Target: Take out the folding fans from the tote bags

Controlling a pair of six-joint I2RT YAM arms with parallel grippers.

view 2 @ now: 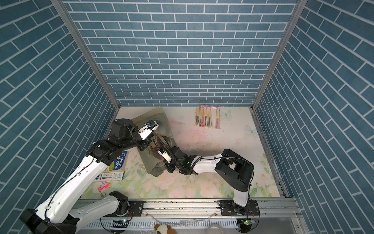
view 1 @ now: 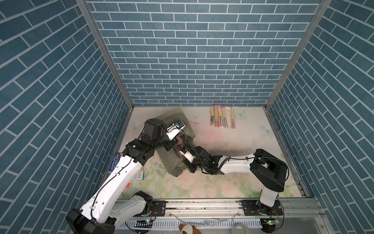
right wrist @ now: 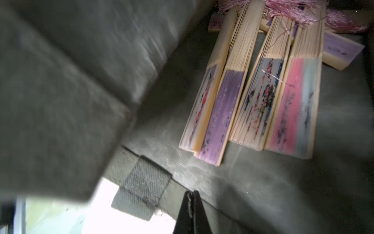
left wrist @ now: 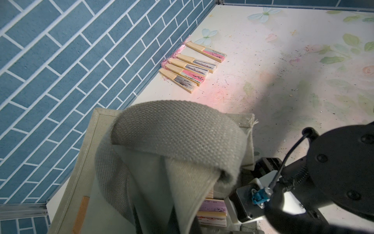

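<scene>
A grey-green tote bag (view 1: 167, 113) lies at the table's left-centre. My left gripper (view 1: 173, 144) is shut, with the bag's strap and fabric (left wrist: 175, 128) around its fingers in the left wrist view. My right gripper reaches into the bag's mouth, shut with nothing visible between its fingertips. Inside, several folding fans (right wrist: 221, 117) with pink tassels (right wrist: 300, 15) lie ahead of its tips, a few crosswise behind. A row of several fans (view 1: 217, 117) lies outside at the back of the table.
Books (view 2: 118, 163) and a pink trinket (view 2: 103, 185) lie at the left front, beside the left arm. Tiled walls enclose the sides and back. The right and middle-back table is mostly clear apart from the fan row.
</scene>
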